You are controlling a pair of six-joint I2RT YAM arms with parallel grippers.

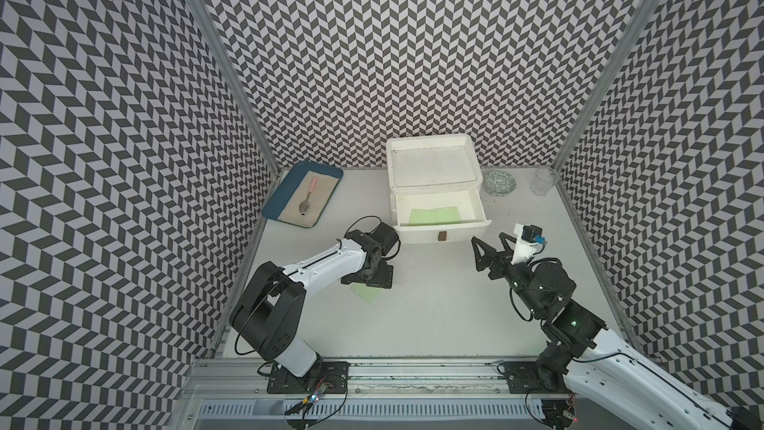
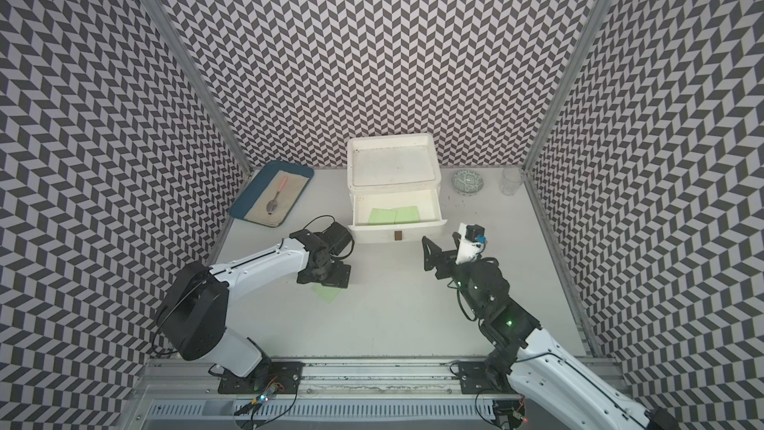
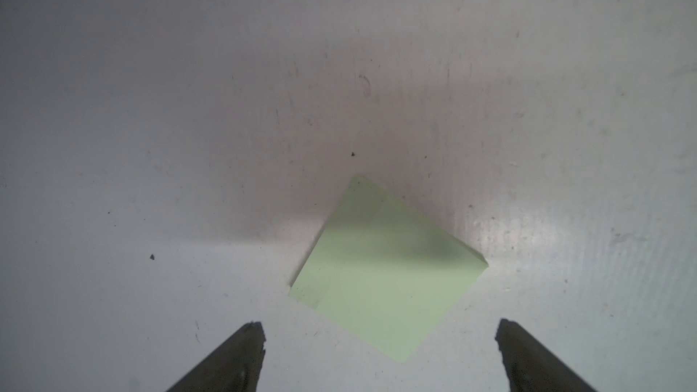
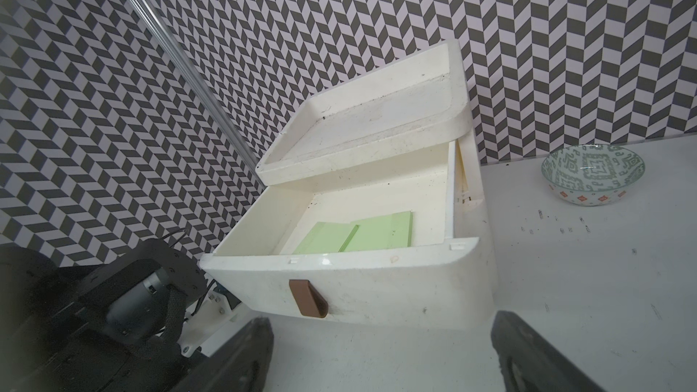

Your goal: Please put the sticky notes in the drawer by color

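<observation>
A pale green sticky note [image 3: 392,268] lies on the table beneath my left gripper, whose fingers are spread wide with empty space between them. From above, only the near part of that note [image 1: 367,294] shows; the left arm covers the rest. Two green sticky notes [image 4: 381,232] rest side by side inside the pulled-out drawer [image 4: 406,283] of the white box, close to its front wall. My right gripper [image 1: 488,256] hangs open and empty just to the right of the drawer front, apart from it.
A blue-rimmed tray [image 1: 278,205] with a pink-handled spoon [image 1: 308,195] sits at the back left. At the back right stand a patterned bowl [image 1: 499,182] and a clear glass [image 1: 543,181]. The table [image 1: 437,302] between the arms is bare.
</observation>
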